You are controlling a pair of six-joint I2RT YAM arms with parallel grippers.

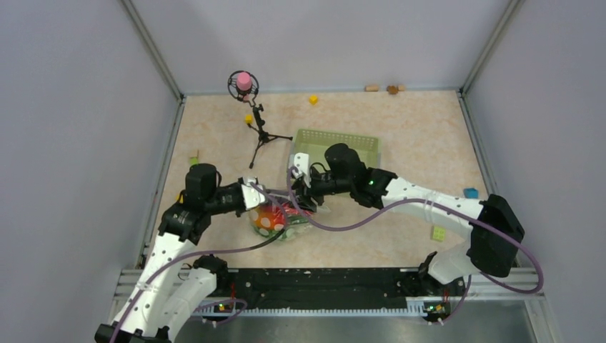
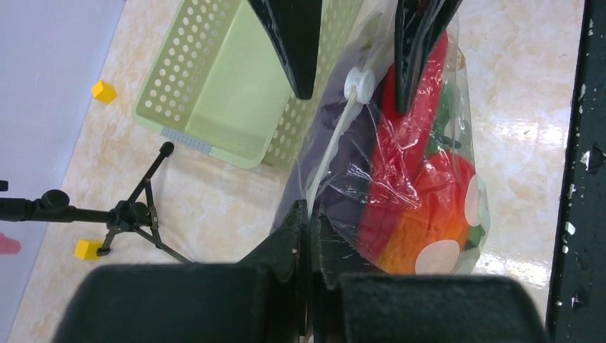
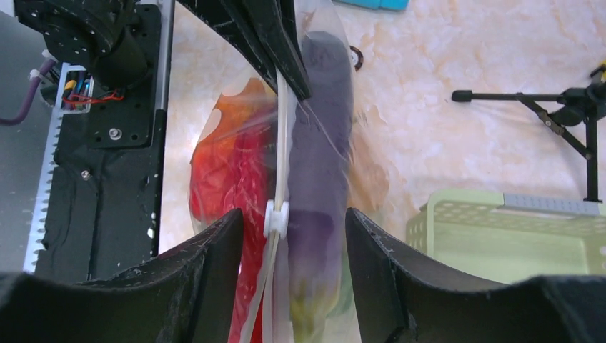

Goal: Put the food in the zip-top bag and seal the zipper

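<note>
The clear zip bag [image 2: 464, 128] holds red, orange, purple and green soft food [image 2: 436, 193], seen from above in both wrist views. My left gripper is shut on the bag's zipper strip at one end. My right gripper stands open over the white zipper slider [image 3: 276, 218], its fingertips on either side of it and apart from it in the right wrist view. The zipper strip runs from the left gripper past the slider.
A pale green basket [image 1: 336, 139] lies just behind the bag. A black tripod stand [image 1: 261, 132] with a pink top is at back left. Small blocks lie near the table edges; the front right of the table is fairly clear.
</note>
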